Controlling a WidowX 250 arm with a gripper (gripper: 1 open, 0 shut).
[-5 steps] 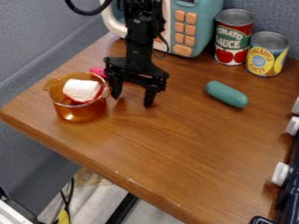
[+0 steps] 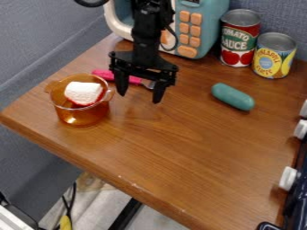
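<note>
My black gripper (image 2: 139,90) hangs over the wooden table (image 2: 180,153), its two fingers spread apart with nothing visible between them. Just left of it is an amber pot (image 2: 86,116) holding a white and red object (image 2: 83,92). Behind the fingers lies a pink tool (image 2: 106,74), partly hidden. A teal cylinder (image 2: 232,96) lies to the right.
A teal toy microwave (image 2: 198,27) stands at the back, with a red-green can (image 2: 240,36) and a yellow can (image 2: 275,56) to its right. A dark appliance with white knobs (image 2: 295,189) edges the right side. The table's front is clear.
Over the last second my gripper has risen, uncovering more of the pink tool behind it. The objects on the table look unmoved.
</note>
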